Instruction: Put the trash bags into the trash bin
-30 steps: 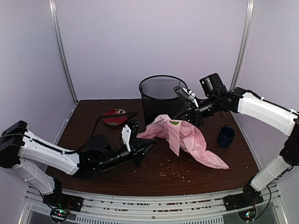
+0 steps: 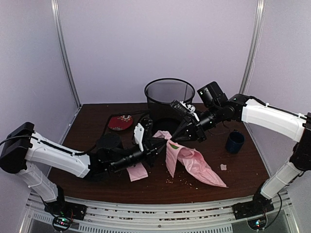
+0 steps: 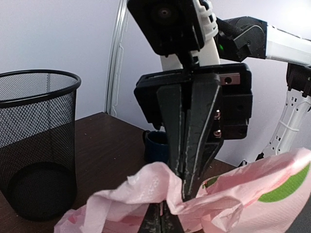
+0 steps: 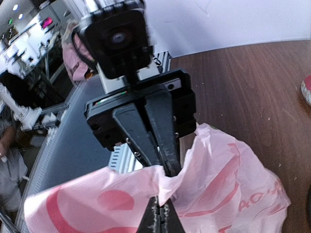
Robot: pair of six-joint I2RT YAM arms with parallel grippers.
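The pink trash bag (image 2: 197,167) hangs rumpled over the table's middle, a green patch showing near its top. My right gripper is shut on a gathered fold of it. Close against it, my left gripper is also shut; bag film drapes around its fingertips, and whether any is pinched there I cannot tell. A pink flap (image 2: 137,172) shows below the left gripper in the top view. Just behind both grippers stands the black mesh trash bin (image 2: 167,104), upright, its inside partly visible and its lower front hidden by the arms.
A red patterned dish (image 2: 120,122) sits at the back left and a dark blue mug (image 2: 234,141) at the right. Small crumbs (image 2: 187,183) and a pink scrap (image 2: 223,167) lie on the table. Its front right is mostly clear.
My left gripper has moved right, up against the right gripper. The bag's hanging part has swung left and lower, and a pink flap now shows beneath the left gripper.
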